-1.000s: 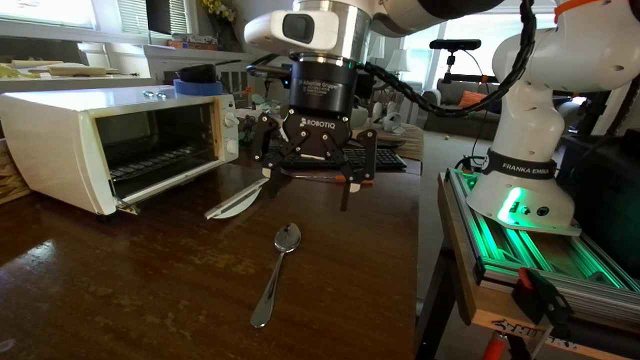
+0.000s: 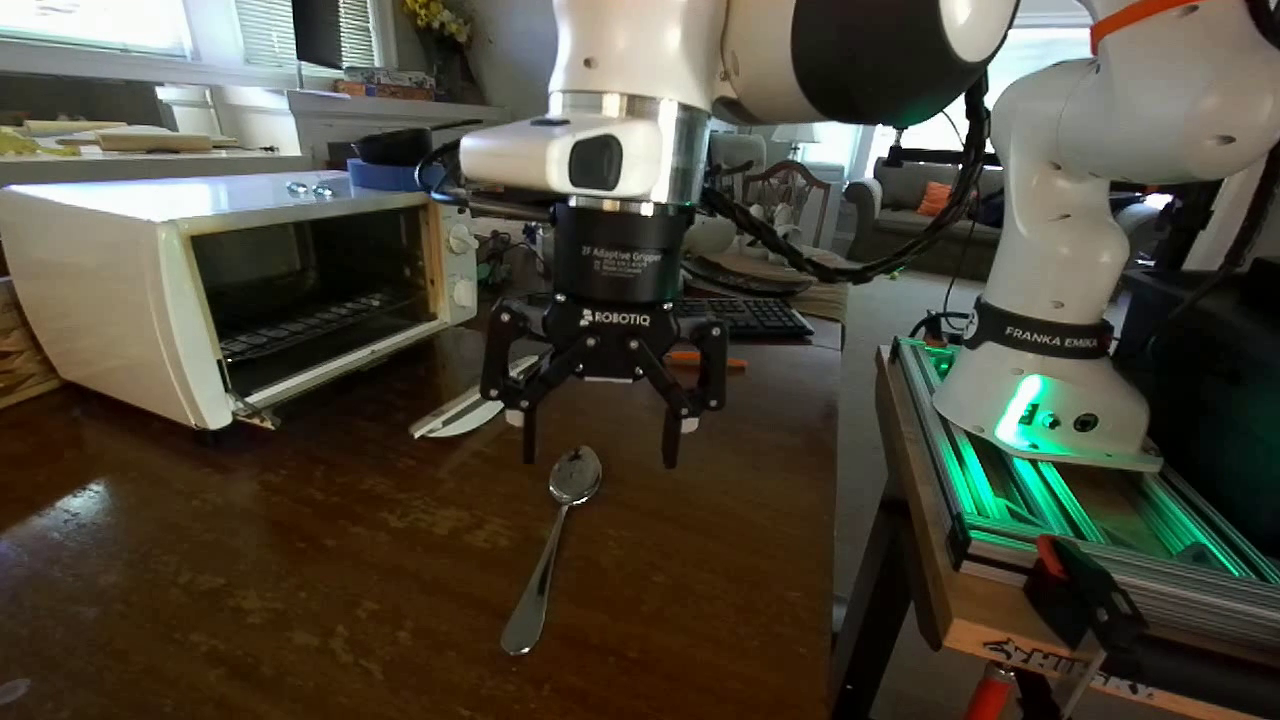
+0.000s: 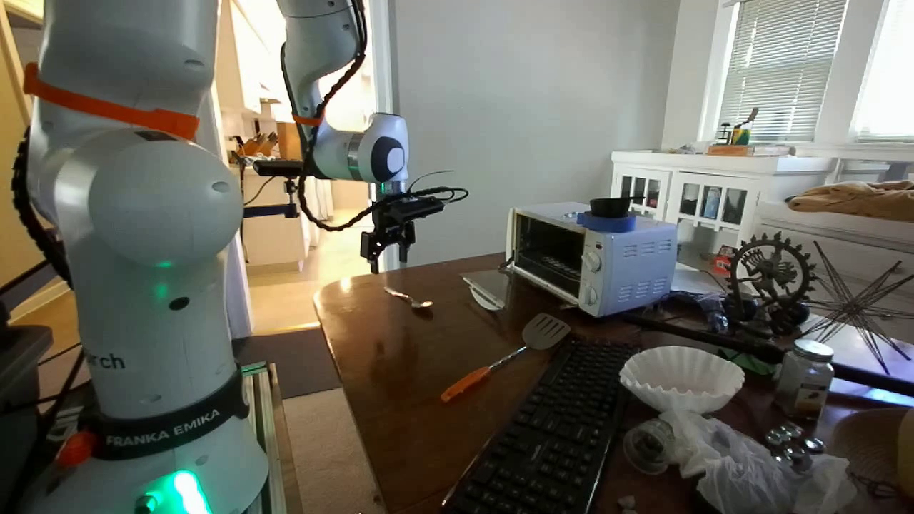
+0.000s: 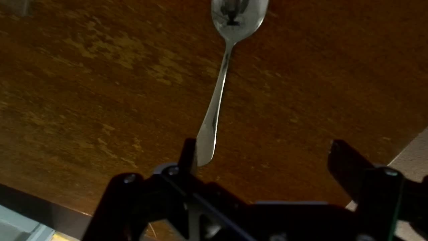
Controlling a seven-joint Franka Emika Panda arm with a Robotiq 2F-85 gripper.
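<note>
A silver spoon [image 2: 543, 562] lies flat on the brown wooden table [image 2: 300, 576], bowl toward the back in exterior view 1. Above the table, apart from the spoon, hangs my gripper [image 2: 600, 454], its fingers wide open and empty. From the wrist, the spoon [image 4: 218, 90] runs upward from beside the left finger [image 4: 187, 154], which overlaps the tip of its handle in the picture. Bare table shows between the two fingers. In exterior view 2 my gripper [image 3: 388, 261] is raised over the table's far end, near the spoon [image 3: 409, 298].
The toaster oven [image 3: 630, 257] stands with its front open, a small black pan [image 3: 610, 207] on top. A spatula [image 3: 514, 353] and keyboard [image 3: 548, 428] lie on the table. A white-edged flat object [image 2: 468, 412] sits behind the spoon. Around the spoon the table is otherwise clear.
My gripper has come lower and nearer the camera in exterior view 1, shifting slightly left, closer to the spoon. It stays open. The spoon has not moved.
</note>
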